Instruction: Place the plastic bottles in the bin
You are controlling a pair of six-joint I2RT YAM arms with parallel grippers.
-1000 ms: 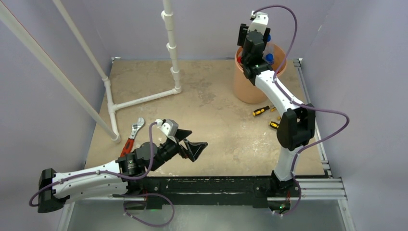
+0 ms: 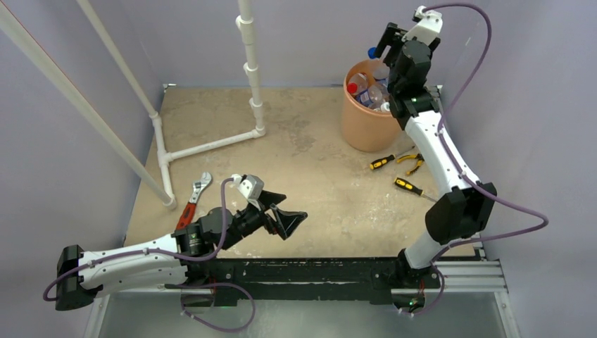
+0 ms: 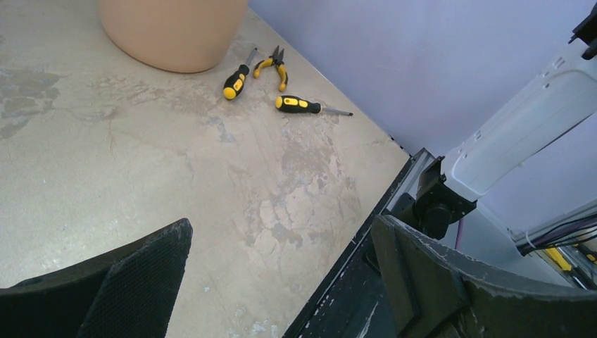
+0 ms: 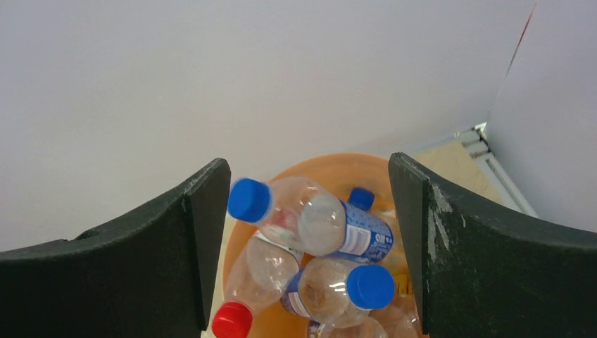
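Note:
The peach-coloured bin [image 2: 369,130] at the back right holds several clear plastic bottles. Topmost in the right wrist view lies a blue-capped bottle [image 4: 320,222], its cap at the rim. Under it are a red-capped bottle [image 4: 260,274] and another blue-capped bottle [image 4: 327,292]; others deeper down are partly hidden. Over the bin's back edge, my right gripper [image 2: 408,39] is open, its black fingers [image 4: 169,246] apart with no grip on any bottle. My left gripper [image 2: 294,209] hovers open and empty over the front-left table. No bottle shows on the tabletop.
Two screwdrivers [image 2: 382,162] [image 2: 408,186] and yellow pliers [image 2: 412,162] lie right of centre, near the bin. A red-handled wrench [image 2: 193,201] is at left, beside white pipes [image 2: 215,144]. The table's middle [image 2: 317,183] is clear.
My right arm has swung to the right across the top of the bin, uncovering bottles on its left side. The left gripper has shifted only very slightly right.

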